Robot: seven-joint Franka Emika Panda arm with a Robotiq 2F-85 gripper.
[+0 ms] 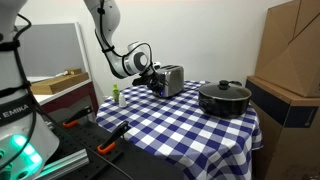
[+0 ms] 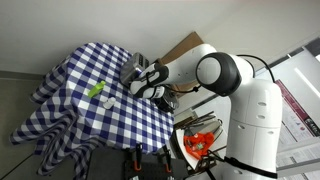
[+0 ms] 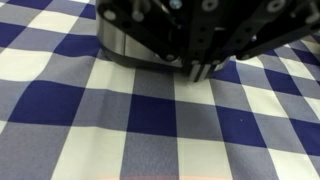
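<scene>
A silver toaster (image 1: 174,79) stands at the back of the checked table, its lower metal edge (image 3: 135,48) showing in the wrist view. My gripper is down close to the cloth at the toaster's near side, its narrow fingers together and nothing seen between them. In exterior view 1 the gripper (image 1: 157,92) is small and dark against the toaster, and whether it touches it I cannot tell. From the other side the arm (image 2: 215,70) hides much of the toaster (image 2: 133,66).
A black lidded pot (image 1: 224,99) stands to the right. Left of the gripper are a green bottle (image 1: 115,92) and a small white item (image 1: 122,100). The front of the checked cloth (image 1: 190,135) is clear. Cardboard boxes (image 1: 285,100) stand beyond the right edge.
</scene>
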